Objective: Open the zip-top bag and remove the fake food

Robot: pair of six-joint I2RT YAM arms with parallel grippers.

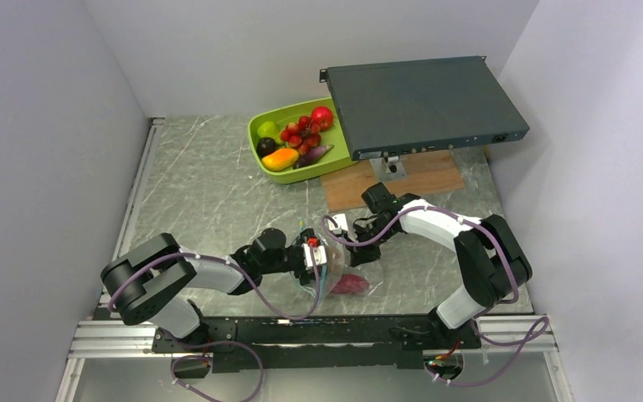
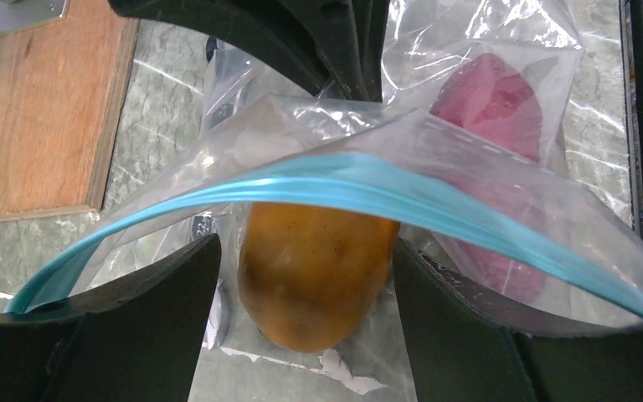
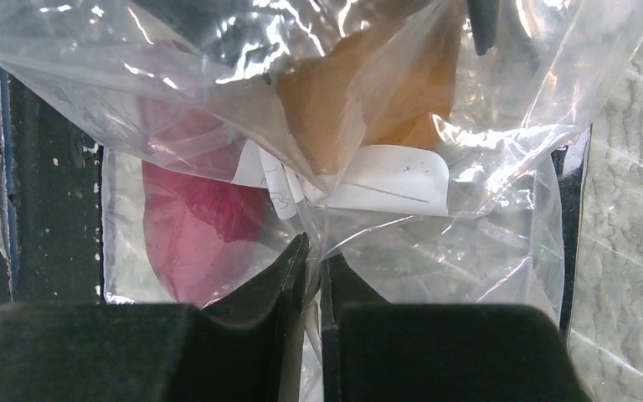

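The clear zip top bag (image 1: 367, 278) with a blue zip strip (image 2: 318, 188) lies at the front middle of the table. It holds an orange food piece (image 2: 314, 276) and a pink piece (image 1: 349, 283) (image 3: 197, 234). My left gripper stands open at the bag's mouth, fingers either side of the orange piece's lower part; whether they touch it is unclear. My right gripper is shut on the bag's clear film, across from the left one. A white paper slip (image 3: 385, 180) shows through the plastic.
A green tub (image 1: 279, 174) of fake fruit and vegetables stands at the back. A wooden board (image 1: 435, 176) lies under an overhanging dark metal box (image 1: 423, 100). The table's left half is clear. A black rail (image 1: 343, 331) runs along the front edge.
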